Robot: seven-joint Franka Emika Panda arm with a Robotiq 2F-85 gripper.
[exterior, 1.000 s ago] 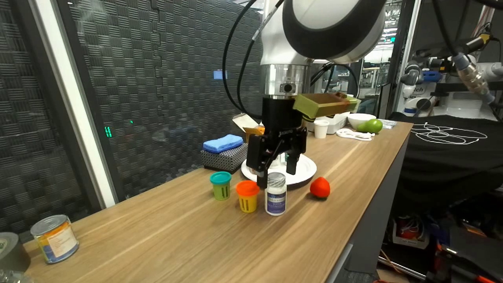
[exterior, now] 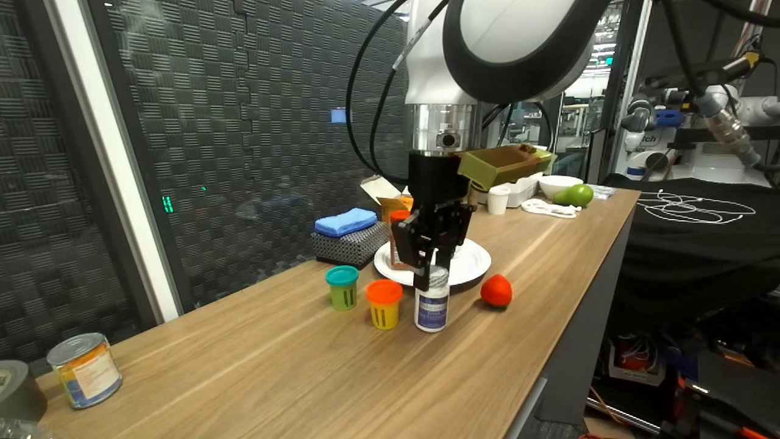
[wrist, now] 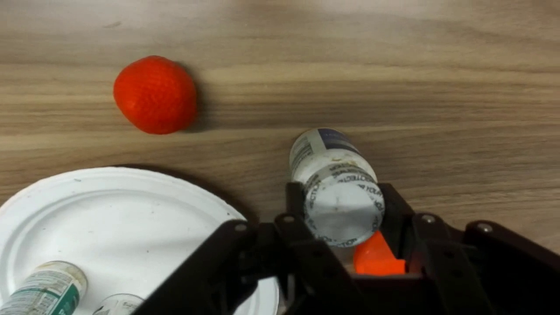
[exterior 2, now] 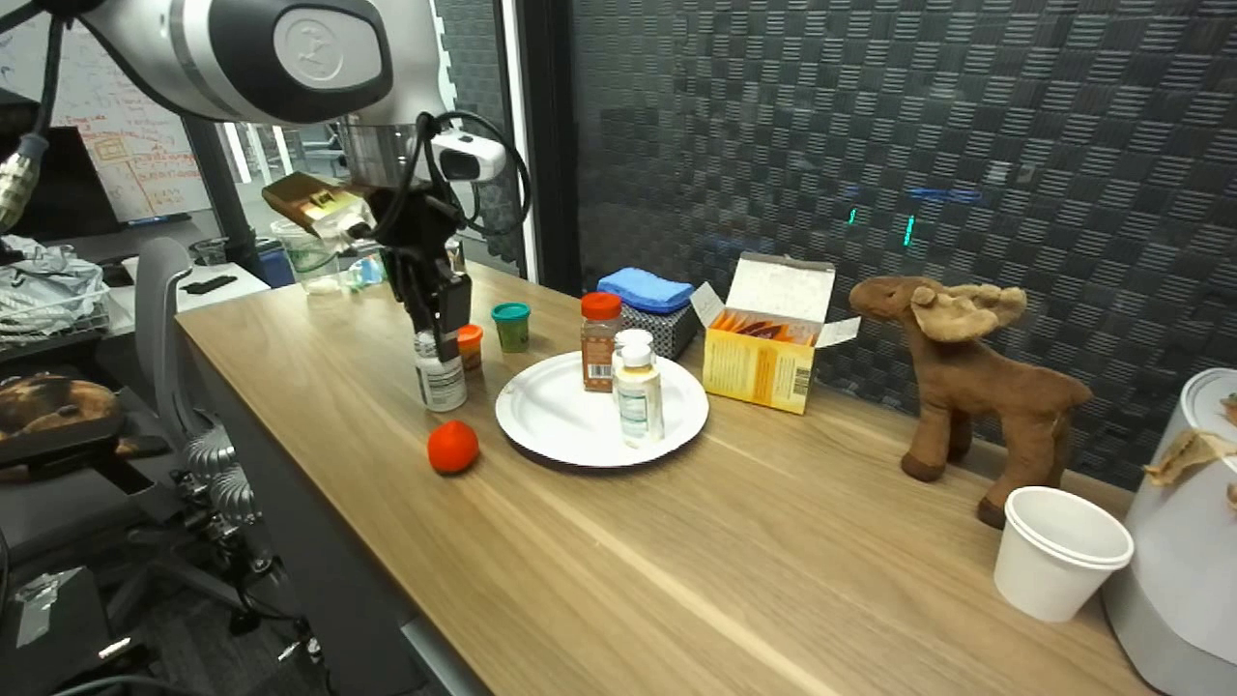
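A white bottle with a blue label (exterior: 431, 310) stands upright, or nearly so, by the front half of the table, and whether its base still touches the wood I cannot tell. My gripper points down and is shut on its cap, one finger on each side in the wrist view. The same bottle (exterior 2: 442, 384) shows below the black fingers in exterior view 2. Close by is a white plate (exterior 2: 539, 431) that carries two small white bottles (exterior 2: 639, 406) and a red-capped jar (exterior 2: 599, 348).
A red round fruit (exterior: 496, 291) lies just right of the held bottle. Orange-lidded (exterior: 384, 306) and teal-lidded (exterior: 342, 288) tubs stand to its left. Behind the plate are a blue cloth on a box (exterior 2: 646, 290) and a yellow carton (exterior 2: 760, 360). The table's front is clear except for a can and a grey roll of tape at the left.
The fingers, spread around the bottle's top a second ago, have come together on its cap. The bottle has shifted very slightly right and up in exterior view 1.
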